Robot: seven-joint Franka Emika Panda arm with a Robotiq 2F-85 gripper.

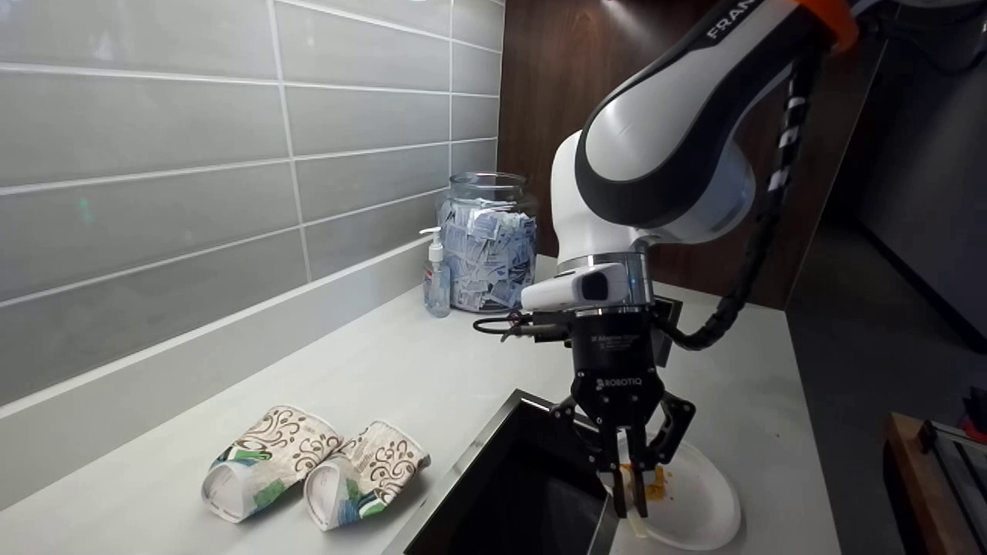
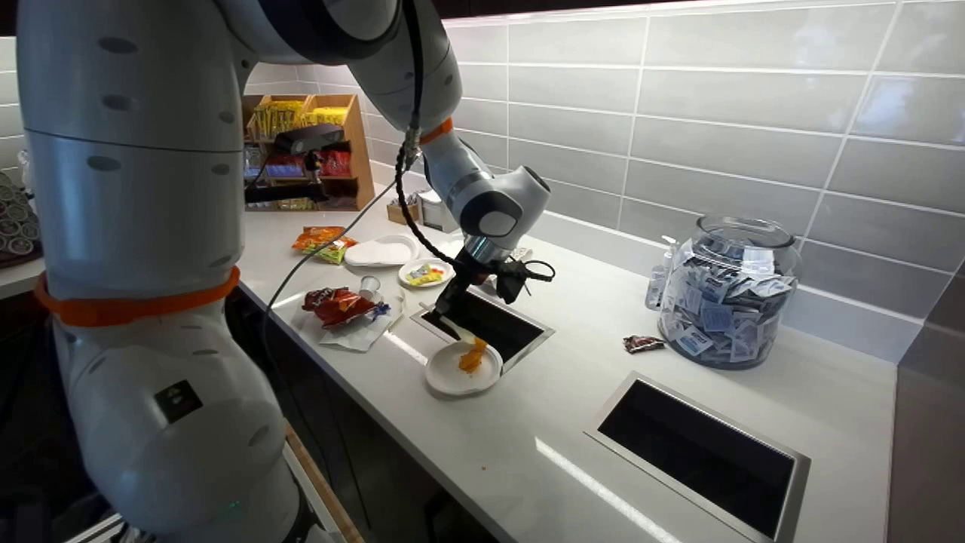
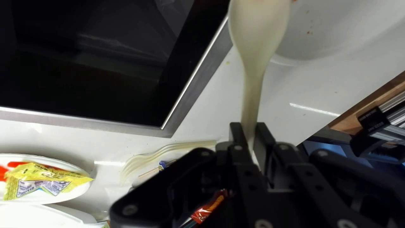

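A pale spoon [image 3: 253,72] is held by its handle in my gripper, which is shut on it. The spoon's bowl points away from the fingers, toward the plate in the wrist view. The white plate [image 2: 445,375] bears orange food scraps [image 2: 472,357] and sits on the counter by the corner of a dark rectangular opening [image 2: 500,327] with a metal rim. In exterior view 1, the gripper [image 1: 631,513] hangs over the plate's side nearest that opening. Whether the spoon touches the food cannot be told.
Two crumpled patterned cups [image 1: 270,462] lie left of the opening. A jar of packets [image 2: 729,294] and a pump bottle [image 1: 436,277] stand near the wall. A red wrapper [image 2: 336,306] and a plate with a yellow wrapper [image 2: 425,272] lie on the counter. A second opening [image 2: 696,457] is unobstructed.
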